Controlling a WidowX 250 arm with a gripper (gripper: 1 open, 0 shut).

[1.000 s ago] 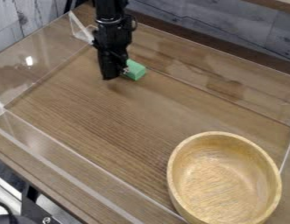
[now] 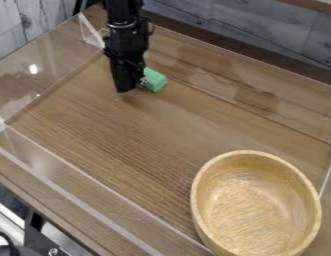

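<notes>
My black gripper [image 2: 125,72] hangs at the back centre-left of the wooden table [image 2: 141,170], its arm rising to the top edge. Just right of its lower end sits a green block [image 2: 152,80], close to or touching it. The fingers are too small and dark to show whether they are open or shut.
A large tan bowl [image 2: 255,205] stands at the front right. The middle and left of the table are otherwise clear. A dark wall runs along the back right, and some pale clear plastic shows at the left side.
</notes>
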